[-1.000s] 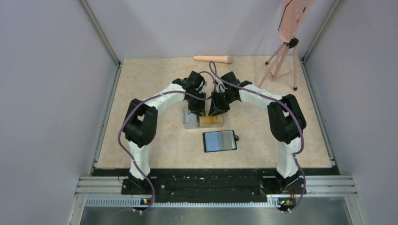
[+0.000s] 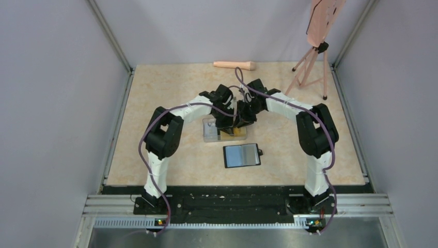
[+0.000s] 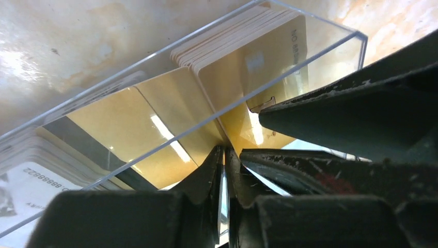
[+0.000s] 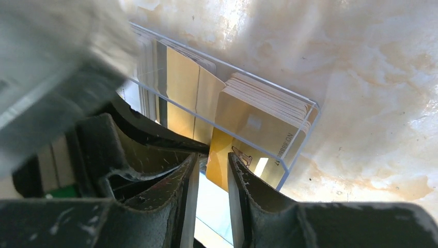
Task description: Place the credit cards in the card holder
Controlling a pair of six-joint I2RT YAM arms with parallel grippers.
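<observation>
Several gold cards and white cards stand in a clear box in the middle of the table. An orange-gold card leans at the front of the right stack. At this card's left edge, my left gripper has its tips close together; whether they pinch it cannot be made out. My right gripper is partly open, a gap showing between its fingertips in front of the same card. The card holder, black with pale blue and grey panels, lies flat in front of the box.
A pinkish stick-like object lies at the back edge, and a pink tripod stands at the back right. Both grippers crowd together over the box. Free table lies at both sides.
My left gripper has come rightward over the box, closer to the right gripper, dipping toward its front. The right gripper has shifted slightly right. The card holder has stayed put.
</observation>
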